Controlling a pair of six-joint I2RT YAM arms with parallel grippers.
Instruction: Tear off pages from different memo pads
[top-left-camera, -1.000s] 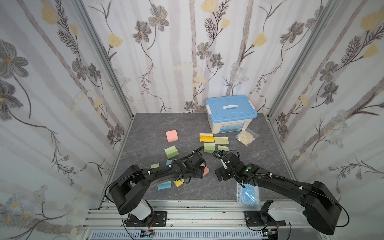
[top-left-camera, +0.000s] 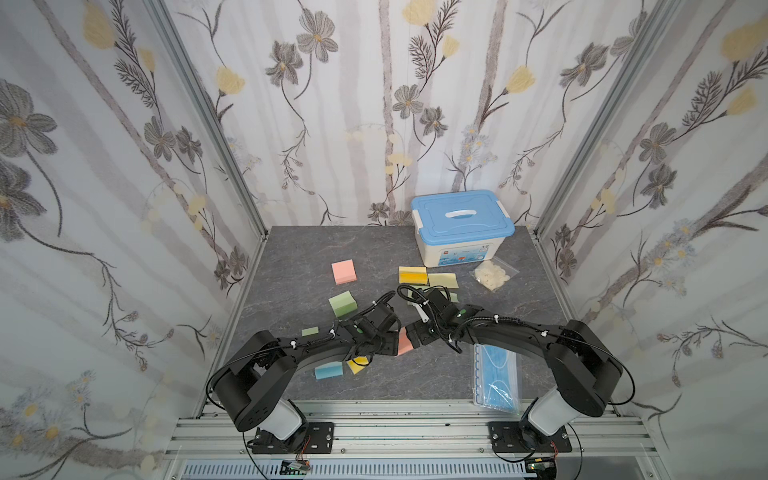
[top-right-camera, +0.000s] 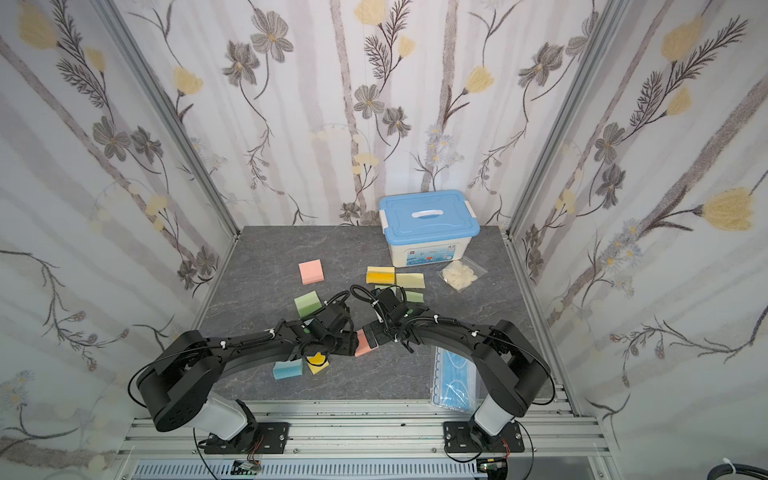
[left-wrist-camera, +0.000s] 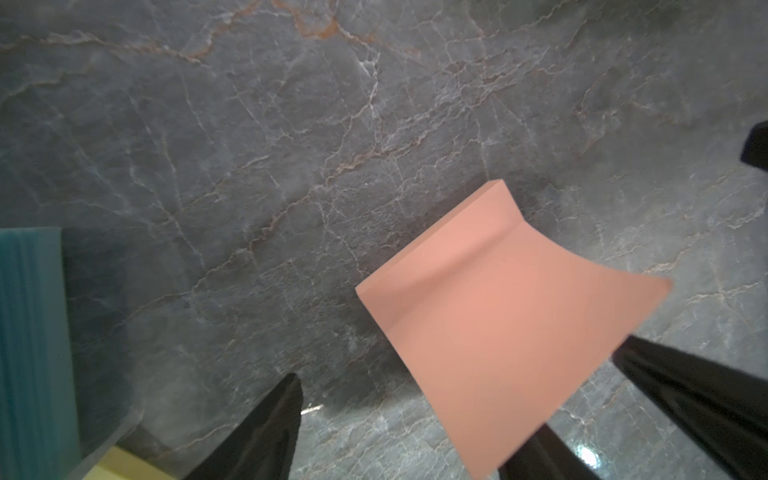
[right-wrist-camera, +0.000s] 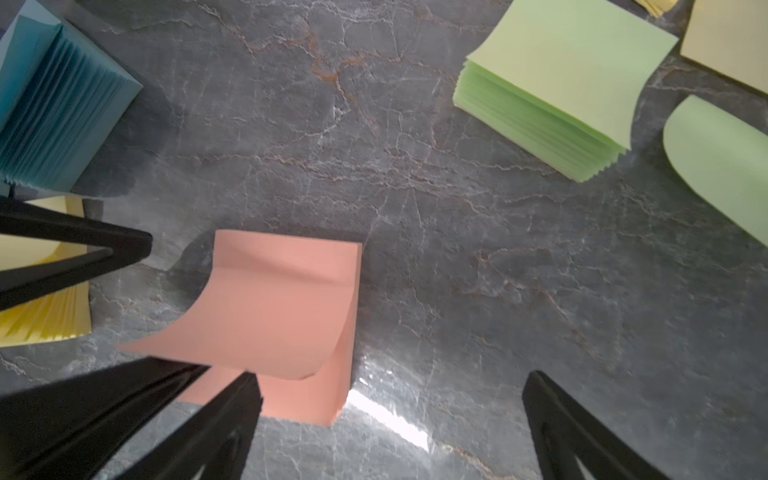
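A pink memo pad (left-wrist-camera: 448, 248) lies on the grey table between my two grippers, its top page (left-wrist-camera: 520, 320) lifted and curling up, still joined along one edge. My left gripper is open; the raised page covers part of one of its fingers. In the right wrist view, the curled page (right-wrist-camera: 264, 320) rises over one finger of the left gripper. My right gripper is open too, one finger close to the pad's near side. Whether that finger touches the paper cannot be told. The top views show both grippers low beside the pad.
Blue (top-left-camera: 329, 370) and yellow (top-left-camera: 357, 365) pads lie near the left gripper. Further back are green (top-left-camera: 343, 303), pink (top-left-camera: 344, 272) and yellow (top-left-camera: 413, 275) pads and loose sheets (top-left-camera: 443, 281). A lidded box (top-left-camera: 462, 228) stands at the back; a blue packet (top-left-camera: 496, 377) lies front right.
My right gripper has moved left, up to the pink pad. My left gripper has shifted slightly left, leaving more of the pad in sight.
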